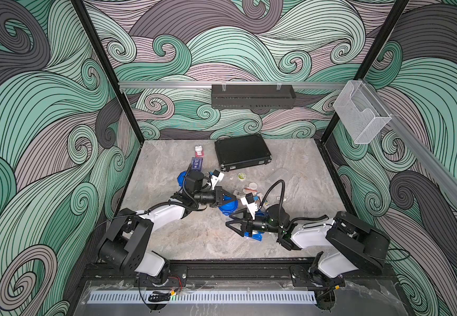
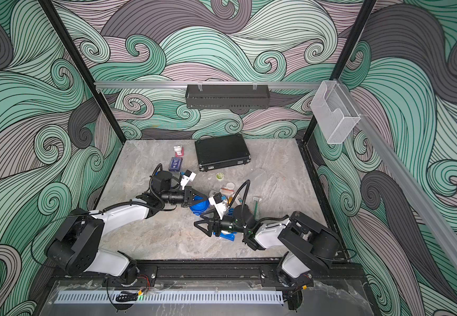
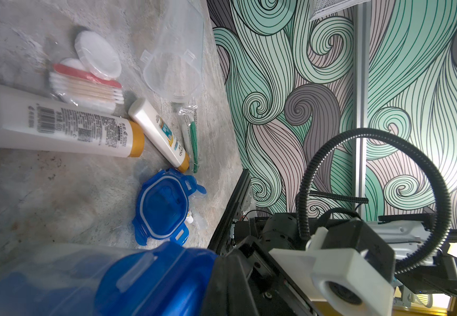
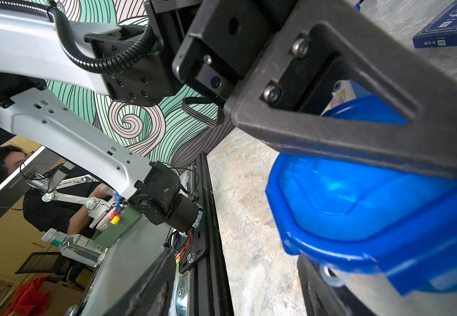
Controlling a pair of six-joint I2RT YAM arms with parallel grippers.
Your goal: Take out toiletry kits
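In the left wrist view, a clear container with a blue lid lies close against my left gripper, whose fingers are shut; whether a thin edge is pinched between them cannot be told. The right wrist view shows this blue lid large, with a black left finger across it. My right gripper stands open beside it, the gap between its fingers empty. Several toiletries lie out on the table: a white bottle, a smaller tube, cotton swabs, a white round item and a wrapped toothbrush.
An empty blue lid and a clear container rest nearby. Farther back are a black case, a blue card box and a small round green item. The front-left table is clear.
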